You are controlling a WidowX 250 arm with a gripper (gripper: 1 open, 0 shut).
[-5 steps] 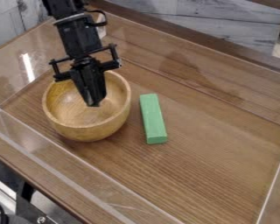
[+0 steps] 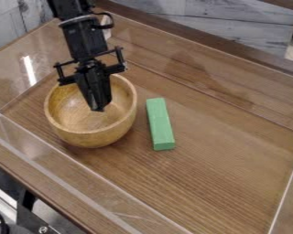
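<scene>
A round tan bowl [image 2: 103,130] stands at the left of the wooden table. The dark arm comes down from the top, and my gripper [image 2: 95,99] reaches over the bowl's inside, its tips pointing down and shut, with nothing seen between them. The bowl shows no contents. A green block [image 2: 160,123] lies flat just right of the bowl.
The right half and front of the table are clear. A pale marbled surface runs along the back right. Some black cables show at the bottom left corner.
The gripper has turned very slightly over the bowl. The bowl and green block look unmoved.
</scene>
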